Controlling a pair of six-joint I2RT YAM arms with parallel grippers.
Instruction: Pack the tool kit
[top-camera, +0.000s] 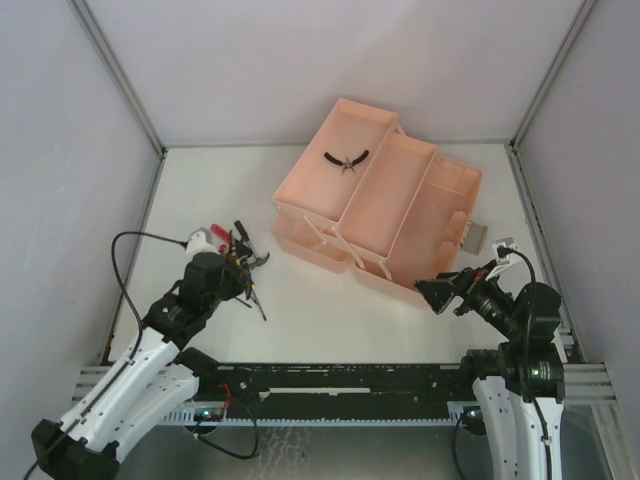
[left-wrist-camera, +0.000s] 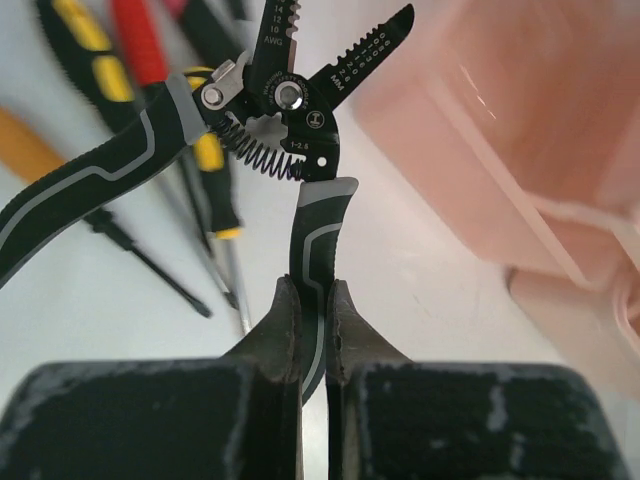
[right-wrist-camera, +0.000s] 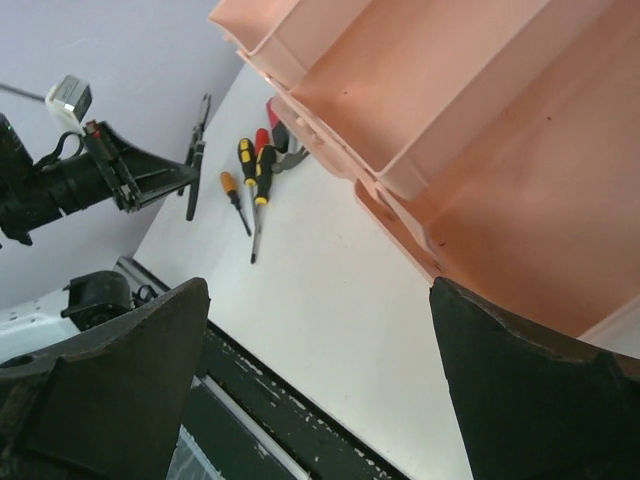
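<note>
A black wire stripper (left-wrist-camera: 323, 240) with grey-lined handles hangs in my left gripper, whose fingers are shut on one handle. From above, the left gripper (top-camera: 240, 278) covers part of the tools on the table. Below it lie yellow-black screwdrivers (right-wrist-camera: 265, 175), an orange-handled screwdriver (right-wrist-camera: 229, 185) and a hammer (right-wrist-camera: 290, 158). The pink tool box (top-camera: 412, 215) stands unfolded, with black-handled pliers (top-camera: 347, 162) in its upper-left tray. My right gripper (top-camera: 433, 293) is open and empty at the box's front right corner.
A small grey-beige object (top-camera: 475, 237) lies against the box's right side. White table (top-camera: 310, 320) is clear between the loose tools and the box's front.
</note>
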